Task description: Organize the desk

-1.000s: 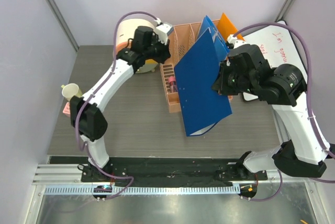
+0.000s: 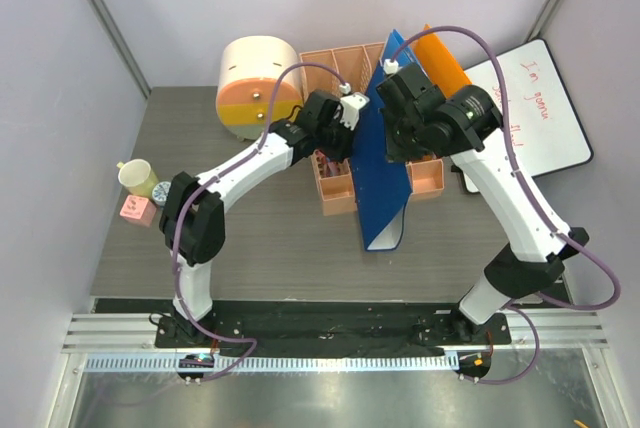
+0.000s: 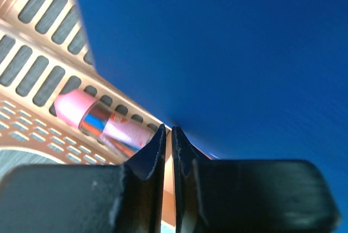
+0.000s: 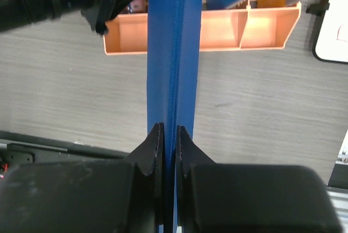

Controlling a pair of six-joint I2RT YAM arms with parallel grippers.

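Observation:
A blue folder (image 2: 378,183) stands steeply upright across the front of the peach desk organizer (image 2: 338,188), its lower end hanging over the front edge. My right gripper is shut on its spine, which runs down between the fingers in the right wrist view. At the folder's left side, my left gripper (image 2: 346,153) is shut on a wall of the peach organizer; in the left wrist view the blue sheet (image 3: 217,53) meets the fingertips, partly hidden behind them. Another blue folder (image 2: 400,48) and an orange folder (image 2: 440,60) stand in the rear slots.
A pink-capped tube (image 3: 76,108) lies in an organizer compartment. Left of the organizer is a bread-bin-shaped box (image 2: 257,78); a mug (image 2: 138,178) and pink cube (image 2: 138,210) stand far left. A whiteboard (image 2: 535,113) leans at the right. The front desk is clear.
My left gripper has moved right and down to the folder. The right arm has swung left and turned the folder narrower, more edge-on to the top view.

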